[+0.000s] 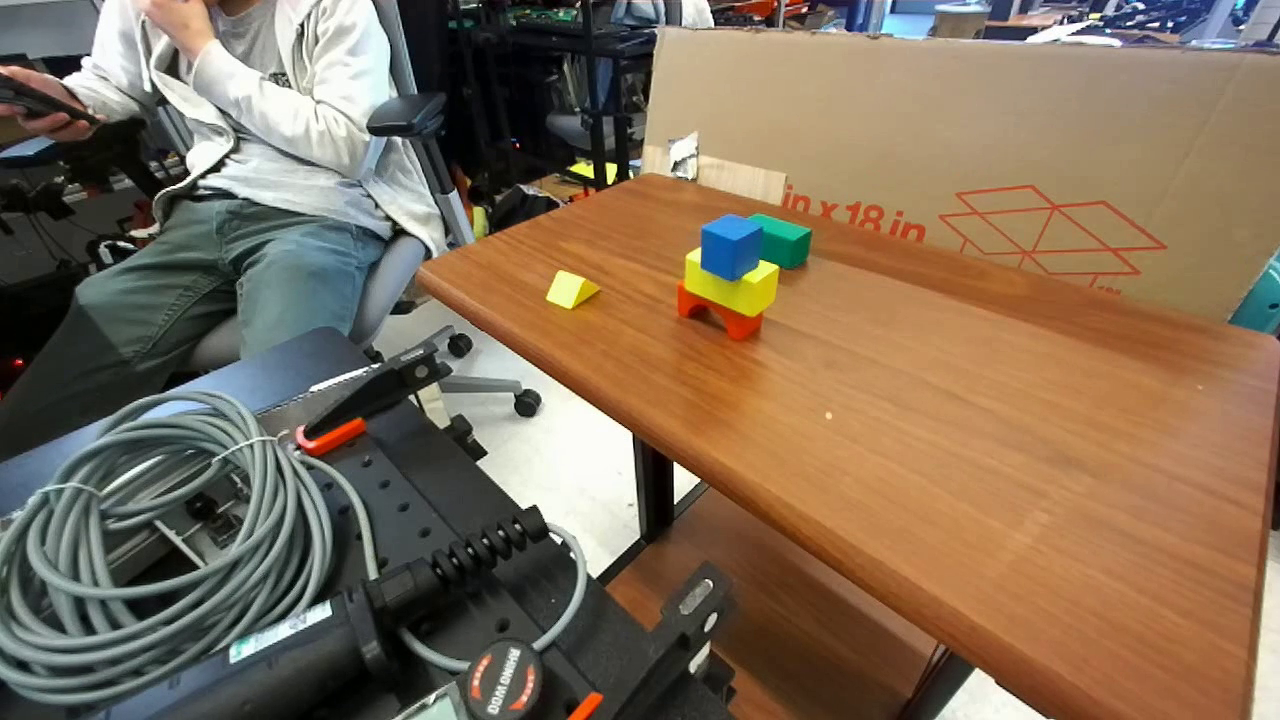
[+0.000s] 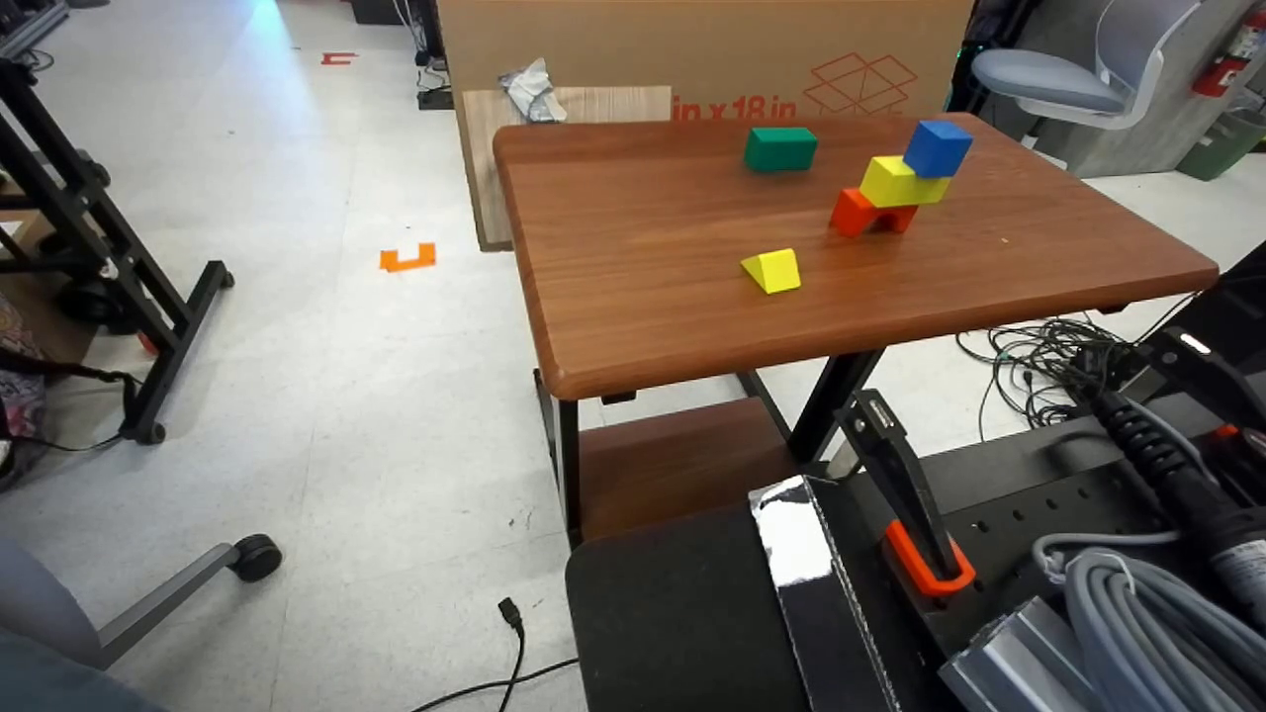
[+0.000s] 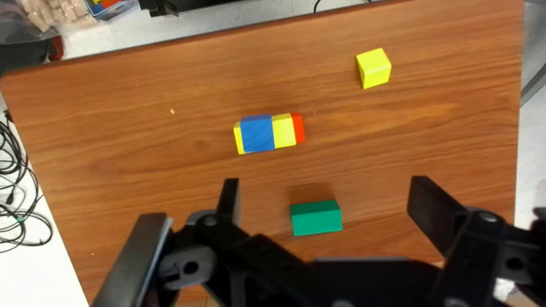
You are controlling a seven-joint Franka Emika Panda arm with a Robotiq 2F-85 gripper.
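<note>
A small stack stands on the wooden table: a red arch block [image 2: 872,214] at the bottom, a yellow block [image 2: 896,184] across it, and a blue cube [image 2: 939,148] on top, set off to one side. Apart from it lies a green block [image 3: 317,218]. A yellow triangular block [image 1: 571,289] rests by itself near the table's edge. In the wrist view my gripper is wide open above the table, its fingers spread with nothing held. The green block shows in the gap between them, well below. Neither exterior view shows the gripper.
The table [image 1: 960,456] is otherwise bare, with wide free room on one side of the stack. Behind it stands a large cardboard sheet [image 1: 888,132]. A person [image 1: 252,132] sits beside the table, and a black cart [image 1: 468,576] with coiled cable stands in front.
</note>
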